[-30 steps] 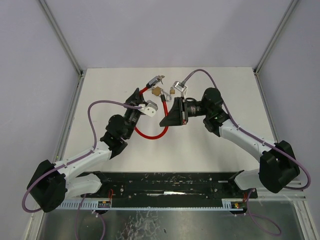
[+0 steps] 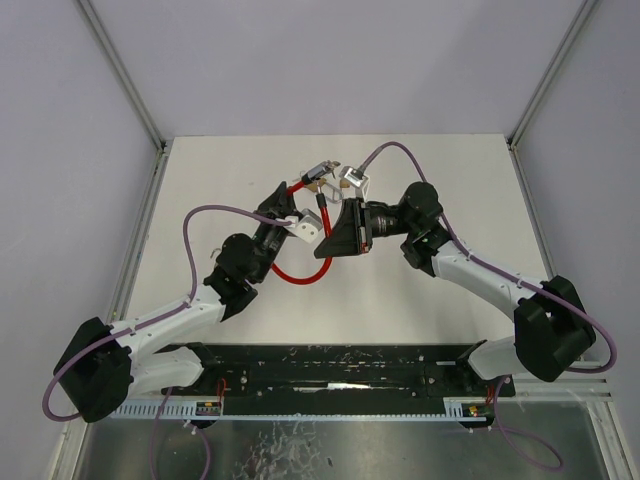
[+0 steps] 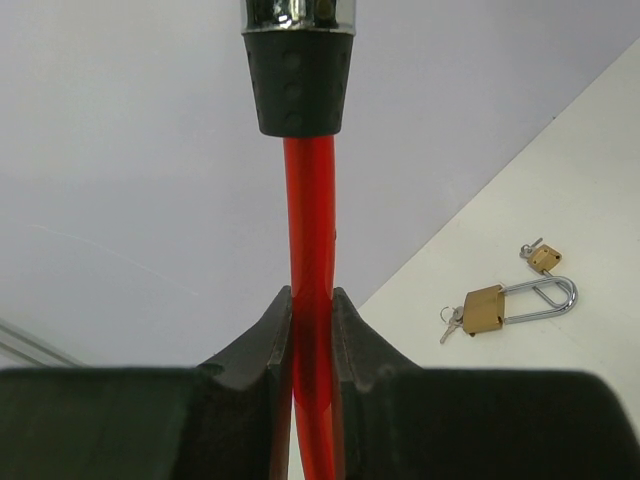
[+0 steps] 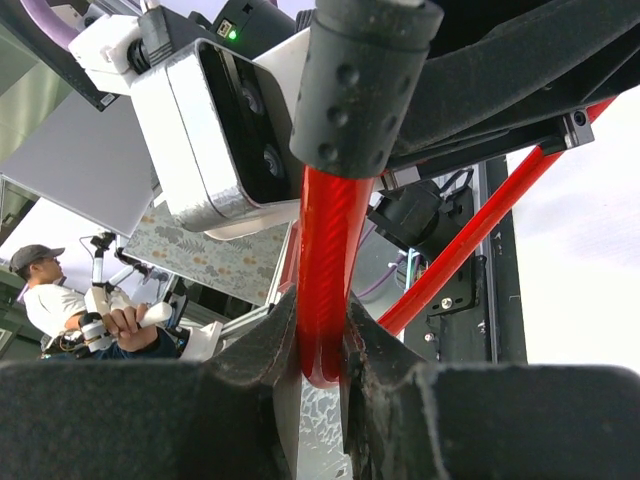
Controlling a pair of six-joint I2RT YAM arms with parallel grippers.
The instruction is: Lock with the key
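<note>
A red flexible cable lock loops between my grippers in the top view. My left gripper is shut on the red cable [image 3: 310, 210] below its black-and-silver end piece [image 3: 300, 70]. My right gripper is shut on the red cable below a black sleeved end [image 4: 350, 85]. In the top view the two ends are held up close to each other above the table. Beyond them lie a brass padlock [image 3: 483, 310] with a long shackle and keys [image 3: 452, 322], and a small brass padlock [image 3: 543, 257] with keys.
The white table [image 2: 450, 180] is clear around the padlocks, with grey walls at the back and sides. In the right wrist view a seated person [image 4: 55, 300] holds control handles beyond the table.
My left gripper and its cable end have moved slightly toward the right and down in the top view. My right gripper has shifted slightly left, bringing the two ends closer.
</note>
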